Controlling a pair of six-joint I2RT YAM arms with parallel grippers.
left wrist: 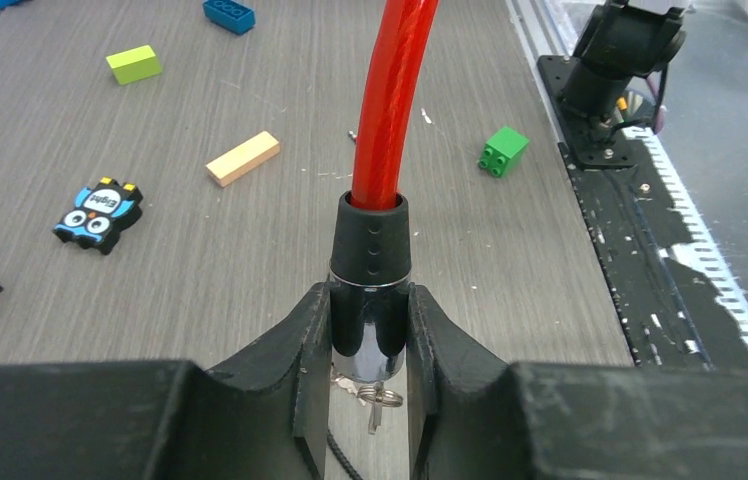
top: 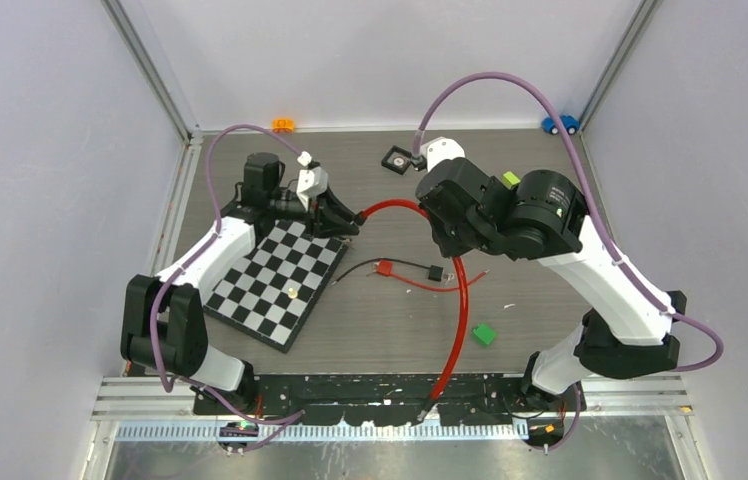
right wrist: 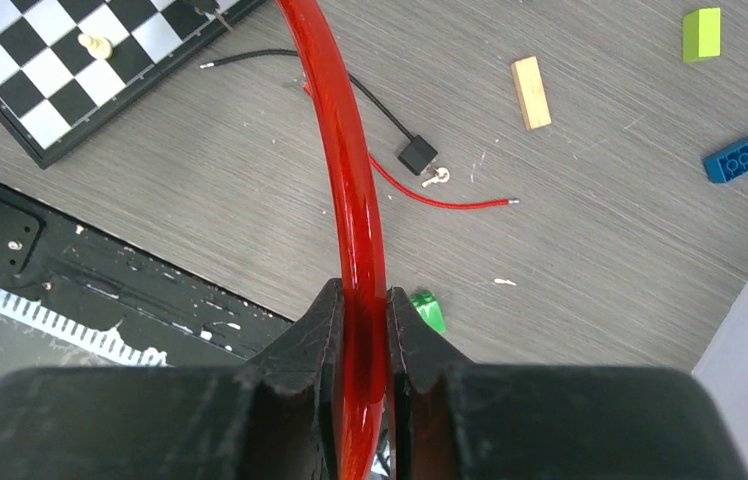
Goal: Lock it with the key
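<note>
A thick red cable (left wrist: 390, 110) arches between my two grippers. Its end, a black collar (left wrist: 372, 240) over a silver head, stands in the left wrist view with my left gripper shut on the head. A small key with a ring (left wrist: 378, 398) shows below the silver head; whether it sits in the head cannot be told. In the right wrist view the red cable (right wrist: 350, 190) runs between the fingers of my right gripper. How firmly they hold it is unclear. The other cable end (top: 425, 410) hangs at the front.
On the table lie a black lock (right wrist: 417, 155) with keys (right wrist: 437, 177) on a thin cord, a small red lock (top: 385, 268), and a chessboard (top: 280, 282) near the left arm. Several toy bricks, including a green one (top: 483, 334), are scattered around. The front middle is mostly clear.
</note>
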